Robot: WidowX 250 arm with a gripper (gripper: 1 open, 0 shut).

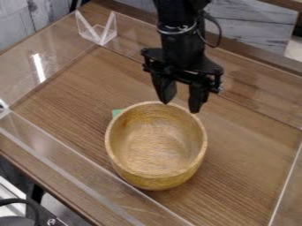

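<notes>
My black gripper [181, 95] hangs from the top of the view over the back rim of a yellow oval bowl [156, 163]. Its two fingers point down and stand apart, open, with nothing seen between them. The bowl looks empty. A small green object [116, 114] lies just behind the bowl's upper left, partly hidden by it.
The bowl stands on a wooden surface [248, 168] with free room to the right and at the upper left. Clear plastic pieces are at the top left and left edge. A black cable is at the bottom left.
</notes>
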